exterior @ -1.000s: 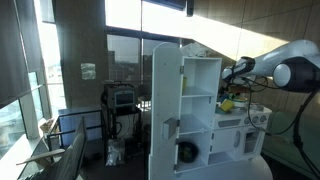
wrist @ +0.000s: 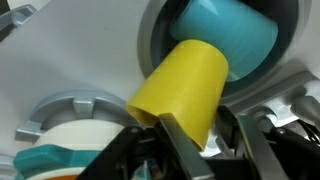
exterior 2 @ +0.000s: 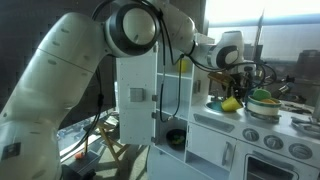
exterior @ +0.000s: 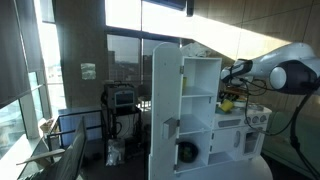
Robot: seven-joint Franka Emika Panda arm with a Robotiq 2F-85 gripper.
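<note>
A yellow cup lies tilted in the wrist view, partly over a teal cup in a dark round basin. My gripper is at the near end of the yellow cup, its fingers parted with the cup's edge between them. Whether both fingers touch the cup cannot be made out. In exterior view 2 the yellow cup shows just below the gripper, on the toy kitchen's counter. Exterior view 1 shows the yellow cup only small.
Close beside the cups stands a pot with colourful contents. Stove knobs line the counter's front. To the left is an open white cabinet with its door swung out; a dark bowl sits low inside.
Around the counter, the arm's end looks slightly shifted in exterior view 1. The cabinet and its door have stayed put.
</note>
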